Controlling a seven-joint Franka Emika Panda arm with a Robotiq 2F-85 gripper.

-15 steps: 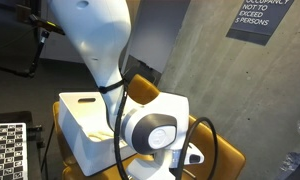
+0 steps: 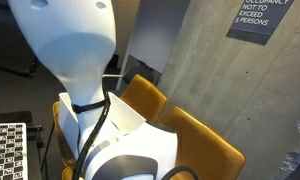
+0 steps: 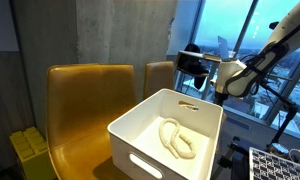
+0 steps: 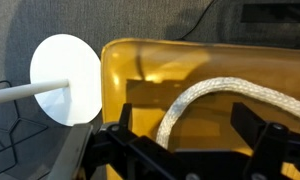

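Observation:
In the wrist view, my gripper is open, its two dark fingertips standing wide apart. Beneath it, a pale braided rope (image 4: 218, 84) curves across an orange-brown chair seat (image 4: 132, 64). One end of this rope runs down between the fingers, and the other leaves the view at the right. Exterior view 2 shows a pale looped rope (image 3: 168, 130) lying in a white box (image 3: 152, 165). Whether any of it is the same rope, I cannot tell. The white arm (image 2: 78, 60) fills much of exterior view 1, where the fingers are hidden.
Several orange chairs (image 3: 98, 98) line the concrete wall (image 3: 205, 45). A yellow crate stack (image 3: 30, 155) stands at the left. Beside the seat in the wrist view is a white round base (image 4: 68, 80) with a rod. A checkered board (image 2: 8, 150) lies at the left.
In exterior view 1, the arm's white wrist part has shifted left and downward, and its upper link looms larger. The white box is now mostly covered by the arm.

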